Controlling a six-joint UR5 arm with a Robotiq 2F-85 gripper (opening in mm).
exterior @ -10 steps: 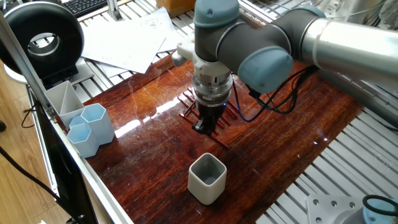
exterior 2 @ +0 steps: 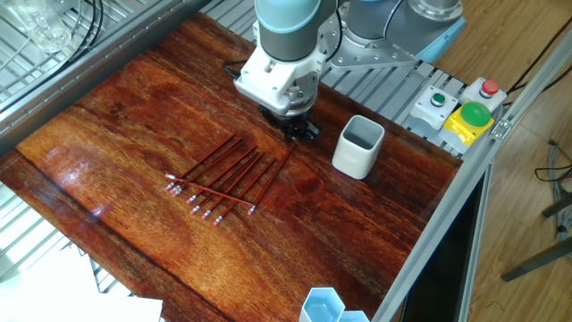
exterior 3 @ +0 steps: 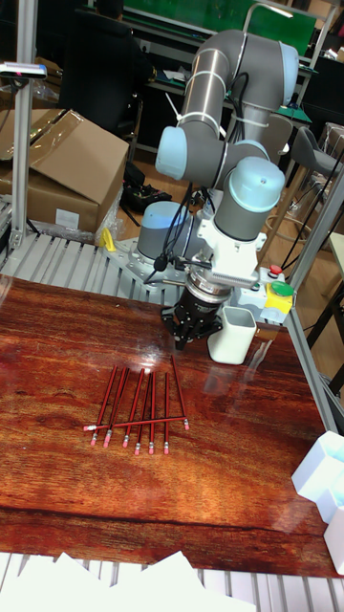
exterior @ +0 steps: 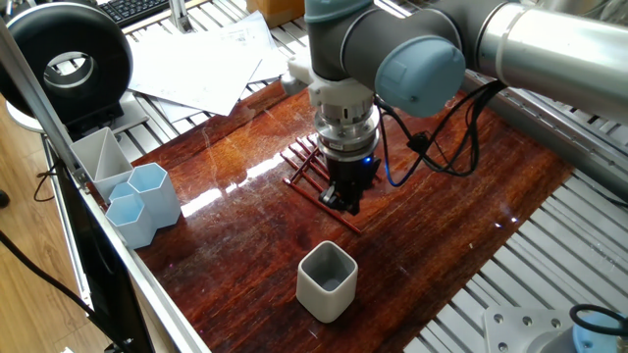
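Several dark red pencils (exterior 2: 234, 181) lie on the brown wooden table, roughly side by side, with one crossing over the others. Their pale eraser ends show in exterior view 3, where the crossing pencil (exterior 3: 153, 420) lies over the row. A white square cup (exterior: 319, 298) stands upright and looks empty inside. My black gripper (exterior: 343, 204) points down close above the pencils' end nearest the cup. In exterior view 2 the gripper (exterior 2: 295, 132) is just left of the cup, near the tip of the outermost pencil. Its fingers are too dark and small to tell how they stand.
Light blue hexagonal holders (exterior: 147, 201) and a white angular holder (exterior: 101, 157) stand at the table's edge. Papers (exterior: 201, 74) lie beyond the wood. Emergency-stop and button boxes (exterior 2: 471, 121) sit past the cup. Much of the tabletop is bare.
In exterior view 1 my gripper has shifted right across the pencils and turned somewhat. Cup and pencils show no clear movement.
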